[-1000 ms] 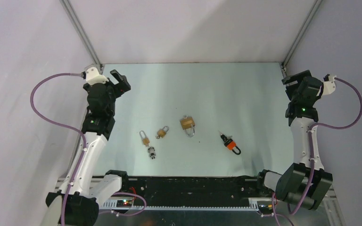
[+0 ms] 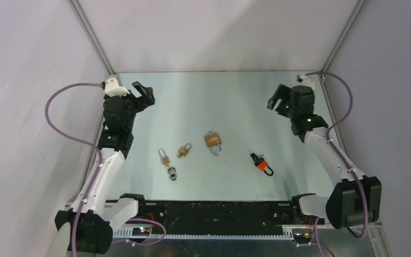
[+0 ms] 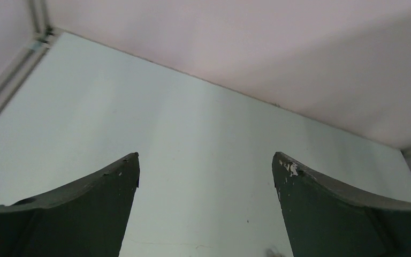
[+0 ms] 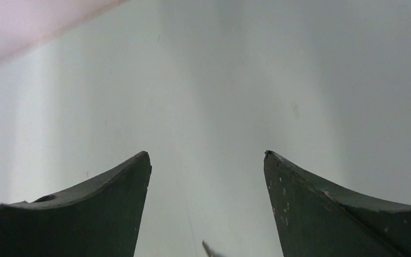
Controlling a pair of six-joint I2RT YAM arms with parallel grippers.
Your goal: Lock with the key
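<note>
In the top view a large brass padlock [image 2: 212, 140] with a steel shackle lies mid-table; two smaller brass padlocks [image 2: 184, 151] lie left of it, one with a small silver figure [image 2: 172, 173]. An orange-and-black padlock [image 2: 260, 164] lies right, a thin pointed metal piece at its upper end, perhaps a key. My left gripper [image 2: 143, 91] is raised at the back left, open and empty. My right gripper [image 2: 274, 97] is raised over the back right, open and empty, above and behind the orange padlock.
The white table [image 2: 219, 101] is clear at the back. Walls and metal rails bound it at the back and sides; a dark edge runs along the front.
My right arm has swung inward to the left from the right wall over the table. My left gripper has shifted slightly right. The locks have not moved.
</note>
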